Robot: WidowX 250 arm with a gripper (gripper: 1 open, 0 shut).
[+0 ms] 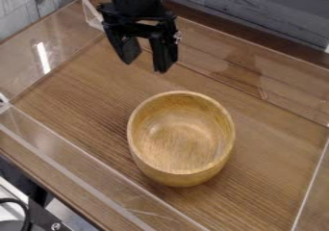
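My black gripper [141,44] hangs over the wooden floor of the workspace at the upper middle, its two dark finger assemblies pointing down and apart, with nothing visible between them. An empty tan oval bowl [180,139] sits on the wood in the lower middle, below and a little right of the gripper.
Bare wooden surface [270,177] surrounds the bowl, with free room at left and right. A pale wall or edge runs along the upper left and right side. A black cable lies at the bottom left corner.
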